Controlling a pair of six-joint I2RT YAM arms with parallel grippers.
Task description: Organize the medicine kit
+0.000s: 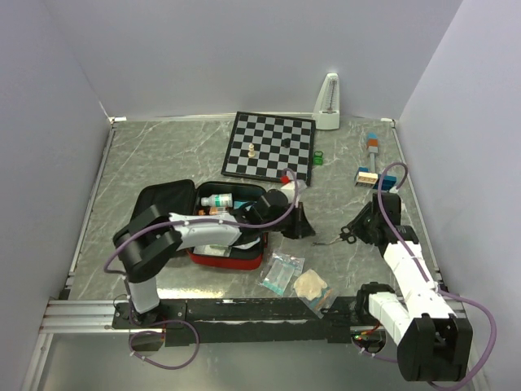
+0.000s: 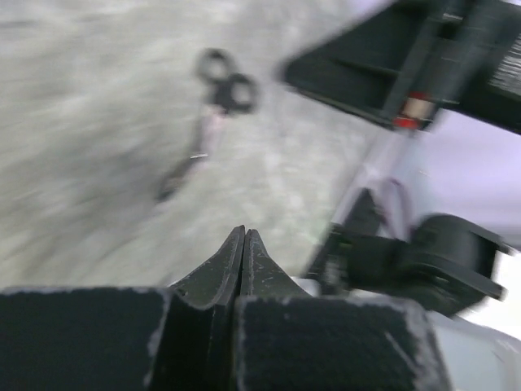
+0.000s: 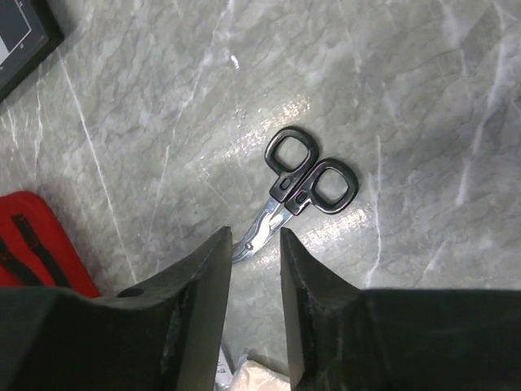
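Observation:
Black-handled scissors (image 3: 312,175) lie flat on the grey marbled table, their silver blades pointing down-left in the right wrist view. Over them my right gripper stands open, nothing held, with the blade tips appearing between its fingers. My left gripper is shut with nothing in its fingers; the scissors (image 2: 225,85) lie apart from it, farther off in that blurred view. From above, the left gripper (image 1: 308,235) is just right of the red and black medicine case (image 1: 232,262), whose lid is open. Bottles and packets inside are partly hidden by the left arm.
Two clear packets, one with green and white contents (image 1: 282,272) and one with a beige item (image 1: 310,285), lie at the front edge. A chessboard (image 1: 269,147) and white metronome (image 1: 327,102) stand at the back, a blue-orange toy (image 1: 373,155) at right.

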